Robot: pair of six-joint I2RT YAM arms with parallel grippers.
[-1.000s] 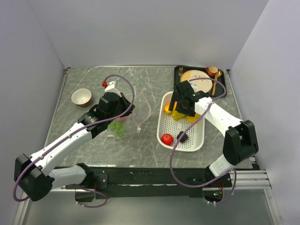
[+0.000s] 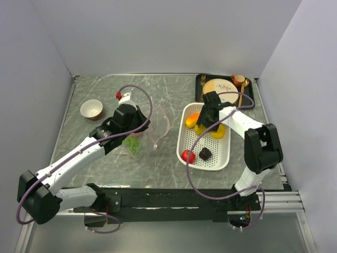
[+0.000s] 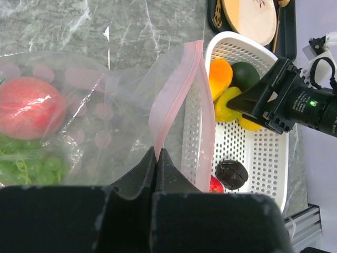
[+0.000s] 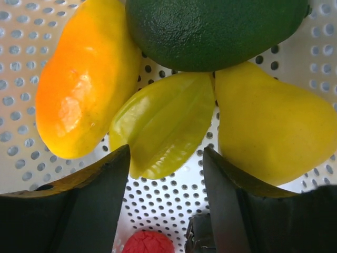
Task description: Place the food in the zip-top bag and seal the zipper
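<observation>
The zip bag [image 3: 79, 121] lies on the counter with a pink fruit [image 3: 31, 108] and green grapes inside; my left gripper is shut at its pink zipper edge. My right gripper hangs part open over the white basket [image 2: 181, 153], fingertips either side of a yellow-green starfruit [image 4: 163, 121]. Around it lie a mango [image 4: 84, 79], an avocado [image 4: 216, 26] and a yellow pear [image 4: 274, 126]; a red item [image 4: 147, 242] and a dark item [image 3: 231, 174] sit lower in the basket.
A black tray [image 2: 199, 95] with plate, cup and cutlery stands at the back right. An empty bowl [image 2: 91, 108] is at the left. The counter in front of the bag is clear.
My right arm has swung slightly, its gripper shifting over the fruit in the basket. The left arm and bag look essentially still.
</observation>
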